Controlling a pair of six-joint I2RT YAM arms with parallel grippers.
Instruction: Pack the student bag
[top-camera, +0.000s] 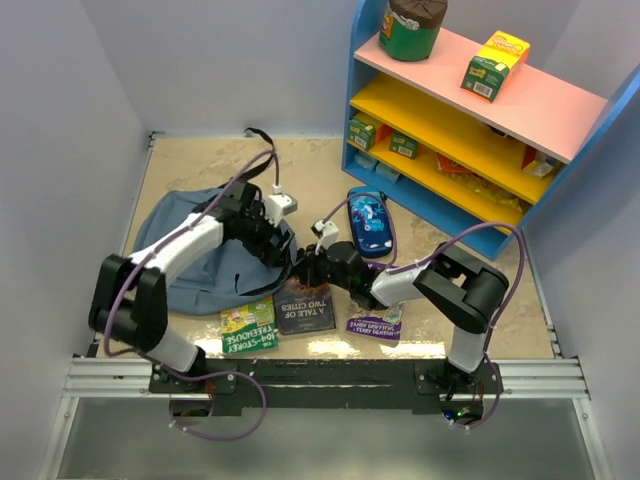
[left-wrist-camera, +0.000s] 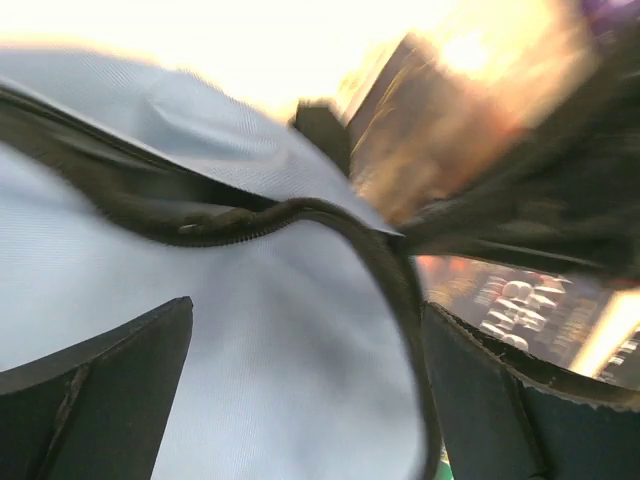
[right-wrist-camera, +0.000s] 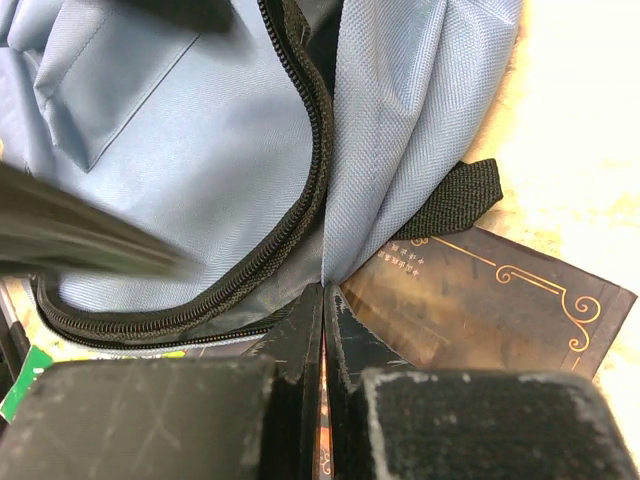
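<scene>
The grey-blue student bag (top-camera: 200, 278) lies flat on the left of the table, its black-zipped mouth facing the front right. In the right wrist view, folds of the bag's fabric (right-wrist-camera: 375, 130) draw together to a point at the tips of my right gripper, which is shut on the bag's edge. My left gripper stands open over the bag, with the zipper (left-wrist-camera: 345, 225) running between and beyond its fingers. Beneath the right gripper is the dark book "A Tale of Two Cities" (top-camera: 306, 312). Beside it lie a green book (top-camera: 249, 328) and a purple book (top-camera: 376, 325).
A blue pencil case (top-camera: 370, 225) lies behind the right arm. The shelf (top-camera: 440, 130) at the back right carries several boxes and a green-brown container (top-camera: 412, 28). Both grippers are close together. Table at the right is clear.
</scene>
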